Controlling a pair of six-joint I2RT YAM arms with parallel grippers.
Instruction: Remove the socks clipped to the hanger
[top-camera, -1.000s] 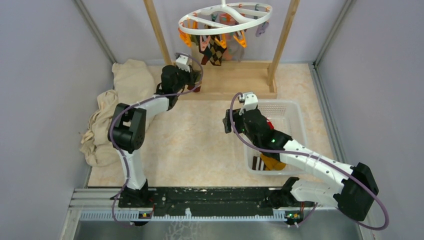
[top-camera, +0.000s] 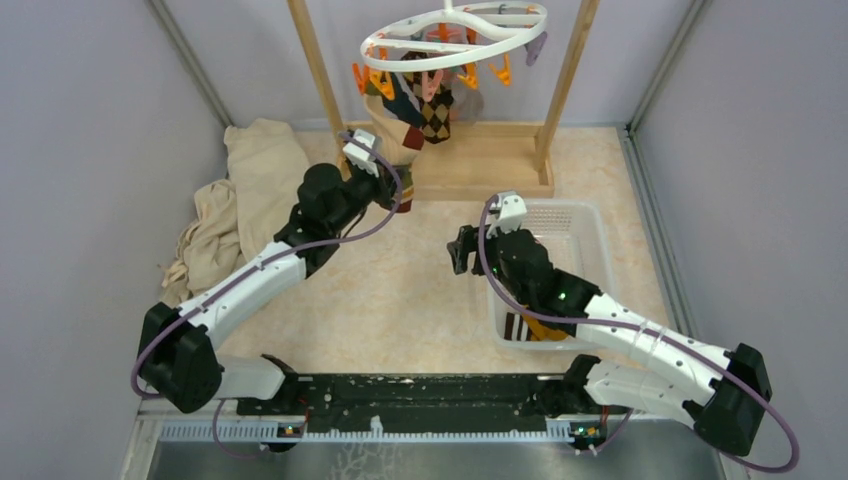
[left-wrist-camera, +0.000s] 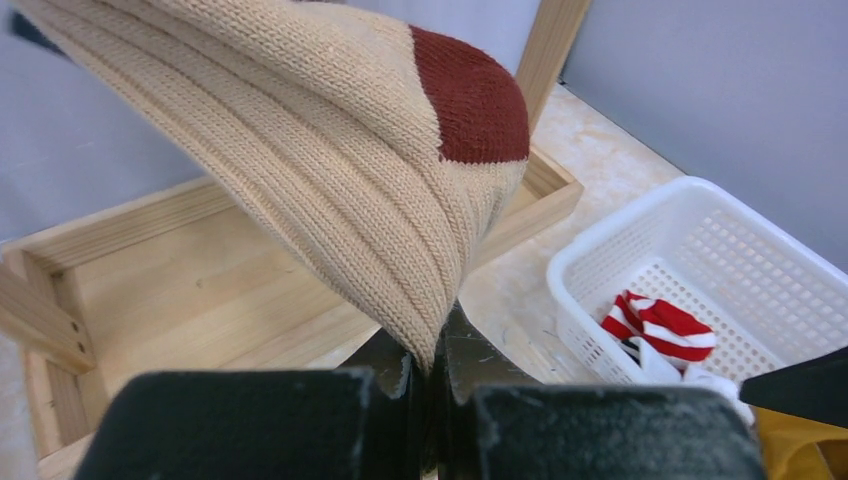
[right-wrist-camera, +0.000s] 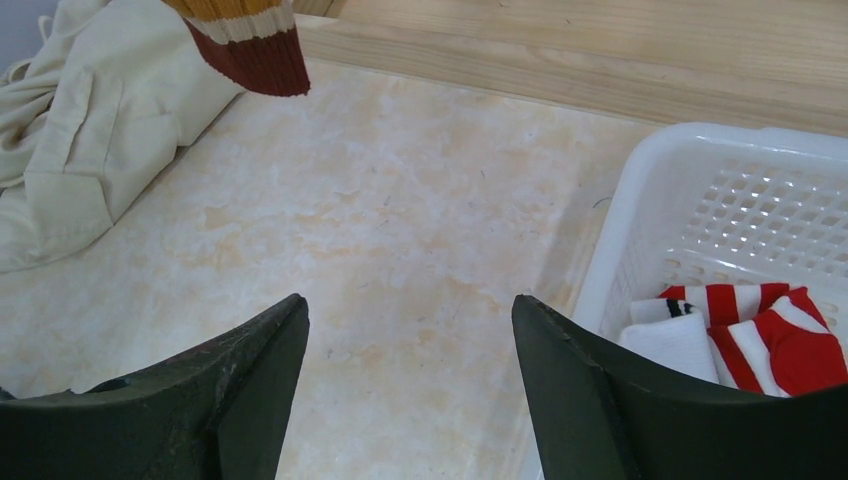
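A white oval hanger (top-camera: 452, 55) with coloured clips hangs at the top, socks under it. My left gripper is shut on a beige sock (left-wrist-camera: 340, 140) with a maroon patch, which stretches up and away from the pinch in the left wrist view. A dark argyle sock (top-camera: 436, 118) hangs behind it. My right gripper stands open with nothing between its fingers, beside a white basket (right-wrist-camera: 630, 190). Inside the basket lie red-and-white striped socks (right-wrist-camera: 790, 350) and a white one (right-wrist-camera: 668, 350).
The hanger's wooden frame (top-camera: 545, 180) stands at the back. A heap of beige cloth (top-camera: 260, 190) lies at the left. The middle of the table is clear.
My left gripper has come toward the front with the beige sock, which still hangs from the hanger. The right arm has shifted slightly.
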